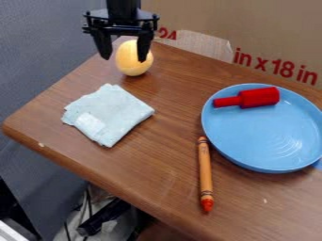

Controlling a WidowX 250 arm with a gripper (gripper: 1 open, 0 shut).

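My black gripper [123, 51] is at the top left, its two fingers open and pointing down around the upper part of a yellow round object [135, 60] near the table's back-left corner. Whether the fingers touch it I cannot tell. A folded pale blue cloth [108, 118] lies at the left. A blue plate [262, 137] on the right holds a red cylinder with a handle [251, 97]. An orange crayon [205, 175] lies to the plate's left.
A cardboard box [258, 28] stands behind the wooden table [126, 165]. The middle of the table is clear. The left table edge drops to a grey floor area.
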